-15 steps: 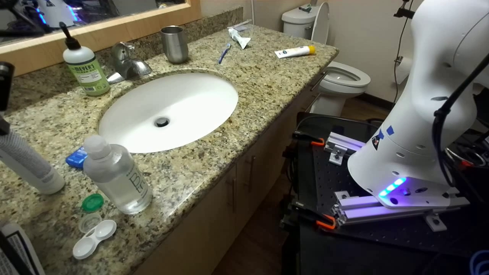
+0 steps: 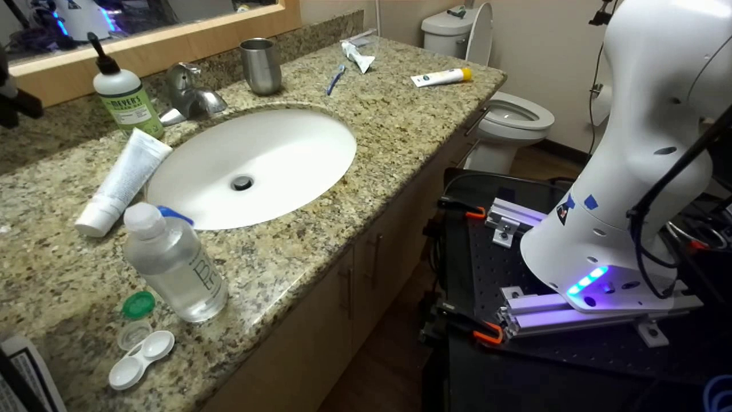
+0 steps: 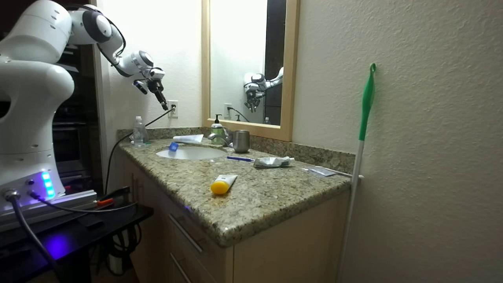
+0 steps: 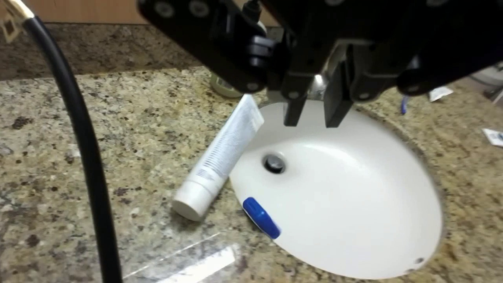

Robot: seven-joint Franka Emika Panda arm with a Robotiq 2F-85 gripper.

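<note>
In the wrist view my gripper hangs over the sink with its fingers parted and nothing between them. A white tube [image 4: 219, 162] lies to the left of the fingers, its cap on the granite and its flat end at the basin rim. On the rim nearer the camera rests a small blue object [image 4: 260, 217]. The white sink [image 4: 358, 207] is empty apart from its drain. From exterior view 2, the gripper [image 3: 165, 106] appears well above the counter, clear of the tube [image 3: 189, 139].
A clear bottle [image 2: 177, 268] stands by the front edge, near a contact lens case [image 2: 141, 359] and a green cap [image 2: 138, 304]. Soap [image 2: 128, 103], the faucet [image 2: 192, 96] and a metal cup [image 2: 261, 67] line the back. A toothbrush and toothpaste tubes lie on the granite right of the sink.
The white tube has shifted from the left edge of exterior view 1 to the sink's rim. The blue object has moved right, to the rim. My gripper has moved away from the tube.
</note>
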